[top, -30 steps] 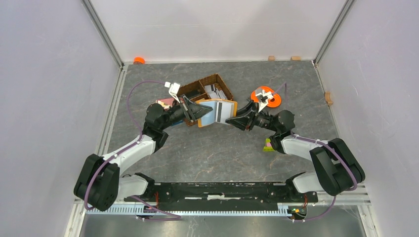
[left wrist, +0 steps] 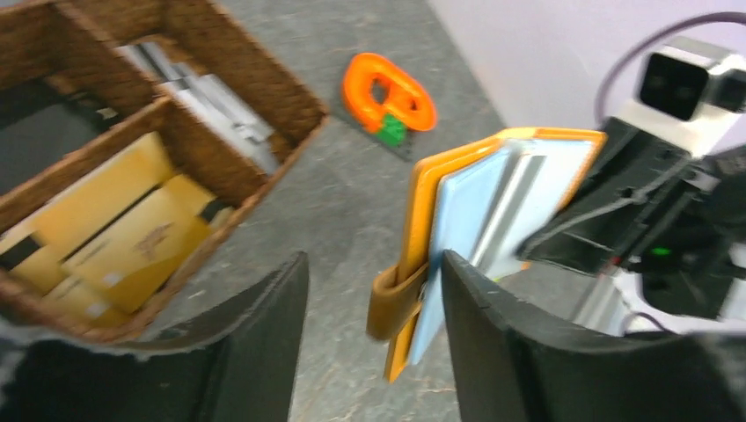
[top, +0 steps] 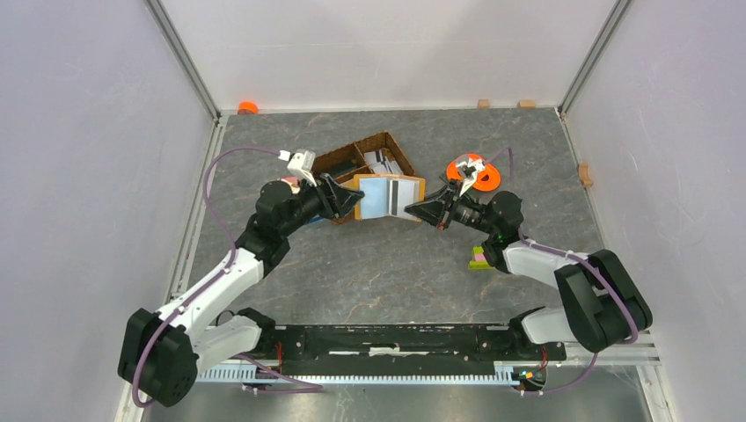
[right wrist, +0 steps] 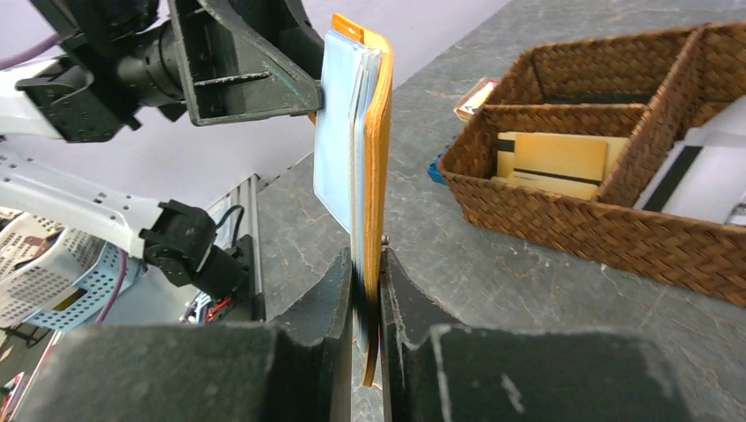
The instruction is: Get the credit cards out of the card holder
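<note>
The open card holder (top: 391,196), orange outside with pale blue and white cards or sleeves inside, is held upright in the air between both grippers. My right gripper (top: 410,209) has the holder (right wrist: 339,149) between its fingers in the right wrist view. My left gripper (top: 356,195) is beside the holder's left edge; in the left wrist view its dark fingers stand apart, with the holder (left wrist: 462,220) just beyond the right fingertip. Whether it touches the holder is unclear.
A woven compartment box (top: 384,138) with yellow and white items stands behind. An orange round object (top: 488,180) lies at the back right and a small green-pink item (top: 478,260) at the right. The front of the table is clear.
My left arm has moved back to the left and its gripper has drawn away from over the holder's left edge. The right gripper has barely moved.
</note>
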